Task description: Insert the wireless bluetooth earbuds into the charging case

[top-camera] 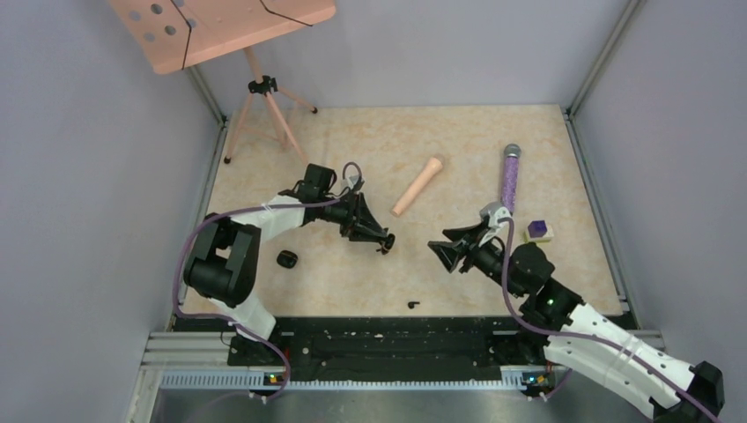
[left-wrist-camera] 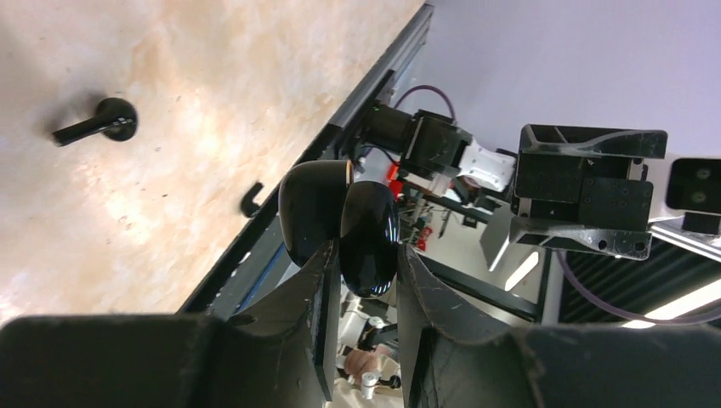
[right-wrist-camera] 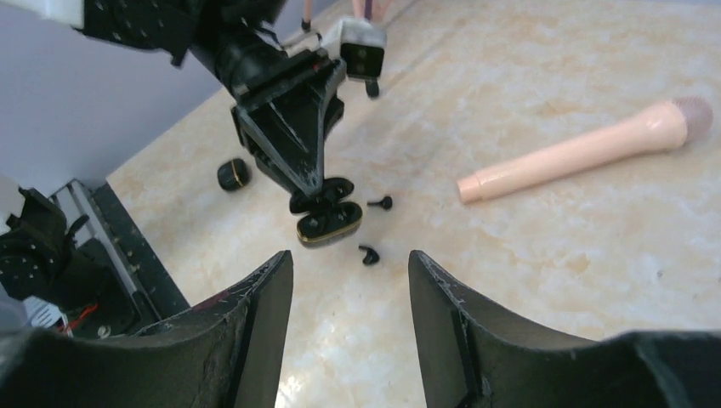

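Note:
My left gripper (top-camera: 380, 234) is shut on the black charging case, whose lid stands raised, as the right wrist view (right-wrist-camera: 328, 223) shows. My right gripper (top-camera: 441, 253) is apart from it to the right, fingers spread with nothing between them. Small black earbud pieces lie on the table: one (top-camera: 412, 305) near the front edge, others (right-wrist-camera: 370, 256) around the case in the right wrist view, and two (left-wrist-camera: 252, 201) (left-wrist-camera: 116, 119) in the left wrist view. A dark rounded object (top-camera: 287, 259) lies left of the left gripper.
A pink microphone (top-camera: 418, 185) lies behind the grippers, a purple microphone (top-camera: 509, 181) at the right, and a small purple-topped block (top-camera: 538, 231) below that. A pink stand (top-camera: 273, 115) is at the back left. The middle front of the table (top-camera: 352, 291) is mostly clear.

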